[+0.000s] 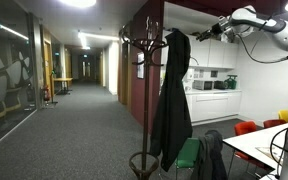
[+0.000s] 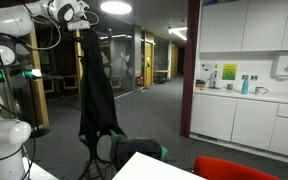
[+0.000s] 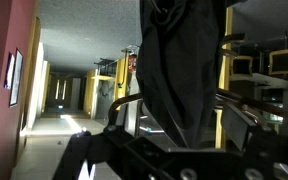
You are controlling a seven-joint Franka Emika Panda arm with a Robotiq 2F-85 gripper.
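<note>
A long black coat [image 1: 171,100] hangs from a hook near the top of a dark wooden coat rack [image 1: 146,95]. My gripper [image 1: 212,33] is high at the upper right in exterior view 1, to the right of the coat's top. In exterior view 2 the gripper [image 2: 87,22] appears close to the top of the coat [image 2: 99,85]. The wrist view is upside down; there the coat [image 3: 179,60] narrows toward the space between the open fingers. Whether any cloth lies between the fingers is hard to tell, dark against dark.
Rack hooks [image 3: 244,100] surround the coat's top in the wrist view. Below stand a green chair [image 1: 188,152] with a dark garment, red chairs and a white table [image 2: 154,168]. White kitchen cabinets [image 2: 249,120] line the back. The corridor [image 1: 84,105] at left is clear.
</note>
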